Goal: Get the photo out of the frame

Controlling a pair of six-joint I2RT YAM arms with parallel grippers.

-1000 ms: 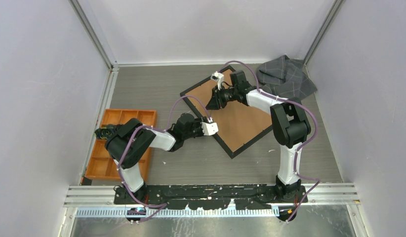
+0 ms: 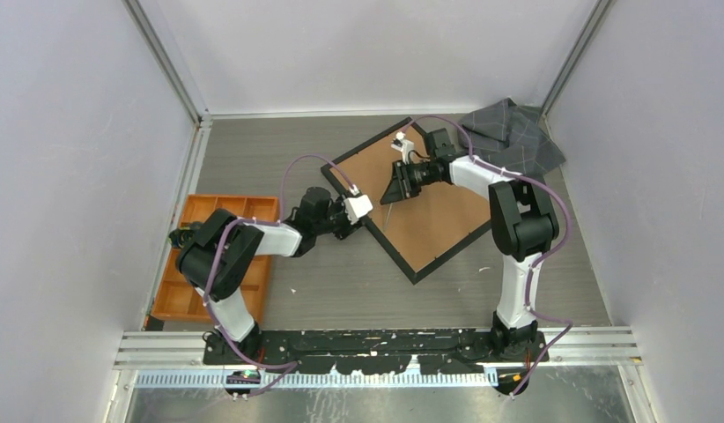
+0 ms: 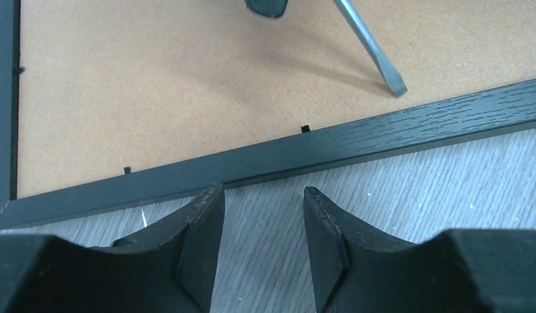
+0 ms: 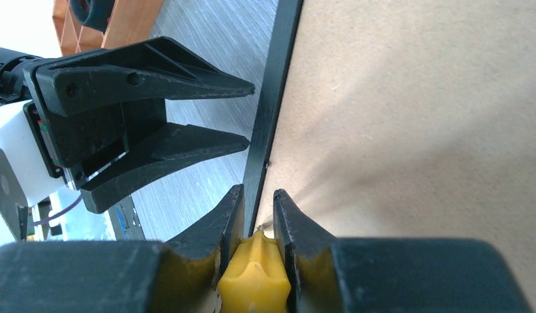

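Note:
The dark photo frame (image 2: 399,263) lies back up on the table, its brown backing (image 2: 438,220) showing small black tabs along the edges. My right gripper is shut on a yellow-handled screwdriver (image 4: 254,274), whose flat steel blade (image 3: 370,45) hangs over the backing near a long frame edge. My left gripper is part open beside that edge on the outside, with nothing between its fingers.
An orange compartment tray (image 2: 270,208) stands at the left under the left arm. A grey checked cloth (image 2: 526,141) lies at the back right. Bare table shows at the front middle.
My right gripper with the screwdriver has moved right and slightly toward the front. My left gripper has moved left and toward the back, along the frame's edge.

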